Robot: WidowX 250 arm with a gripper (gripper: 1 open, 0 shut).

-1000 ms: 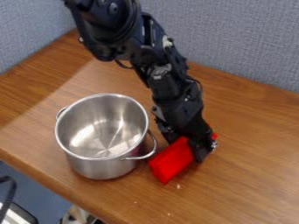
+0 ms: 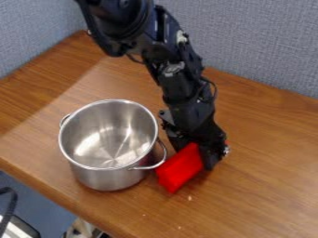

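Note:
My black gripper (image 2: 196,139) reaches down from the top of the view to the tabletop, right of a steel pot (image 2: 110,144), and is shut on a red block (image 2: 180,169). The block lies low beside the pot's right handle, tilted diagonally, its upper part hidden by the gripper. The fingertips themselves are hard to make out against the dark body.
The wooden table (image 2: 261,167) is clear to the right and at the back left. A grey wall (image 2: 248,46) runs along the back. The pot stands near the table's front left edge, with dark items beyond that edge at the lower left.
My gripper has shifted very slightly, and a little less red shows at the block's upper right. The pot has not moved.

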